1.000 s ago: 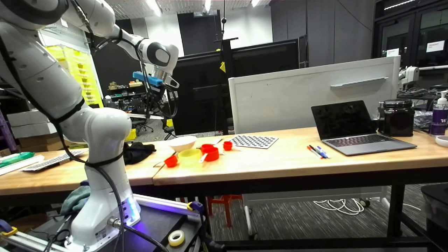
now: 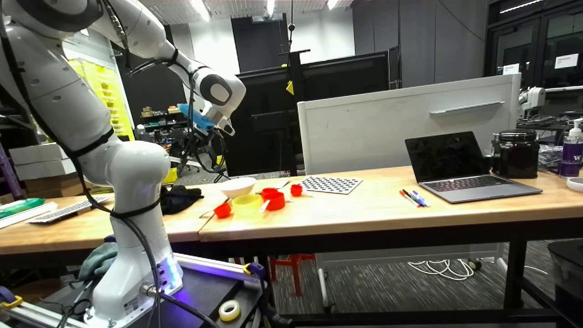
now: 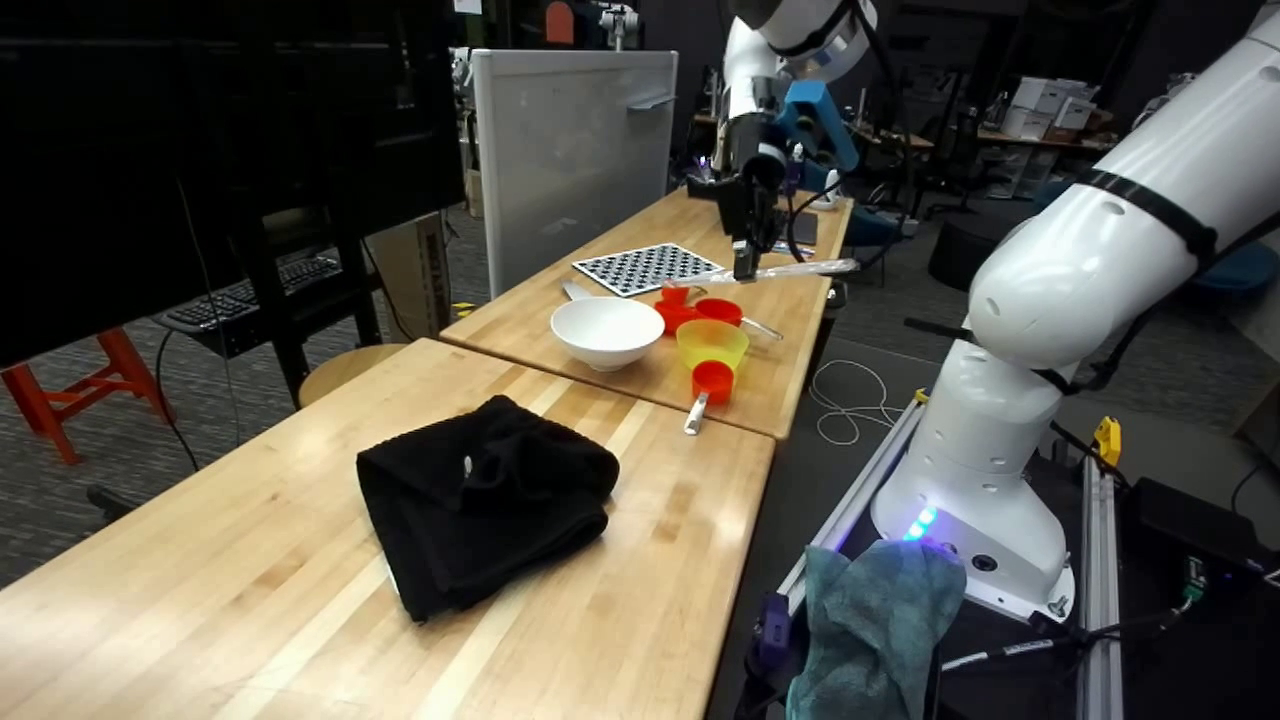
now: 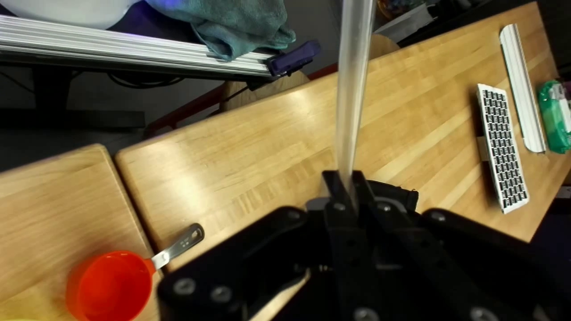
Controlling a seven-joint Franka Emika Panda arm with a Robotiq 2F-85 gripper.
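Note:
A long, clear rod [image 4: 353, 80] runs up from between the fingertips of my gripper in the wrist view; the fingers are shut on it. Exterior view 2 shows the gripper [image 3: 745, 260] high over the table, with the rod [image 3: 798, 270] lying roughly level across it. Below stand a white bowl [image 3: 607, 330], a yellow translucent cup [image 3: 710, 346] and several red measuring cups, one [image 3: 713, 382] with its handle toward the near table. In the wrist view a red cup [image 4: 112, 286] sits at the lower left, apart from the gripper.
A crumpled black cloth [image 3: 486, 498] lies on the near table. The checkered board [image 3: 648, 269] is behind the bowl. A keyboard [image 4: 503, 144] rests at the other table end, and a laptop [image 2: 473, 175] stands far right. Bare wood shows between laptop and cups.
In exterior view 1 the arm's wrist has shifted right and slightly down, and its tilt has changed. The bowl and cups on the table have stayed put.

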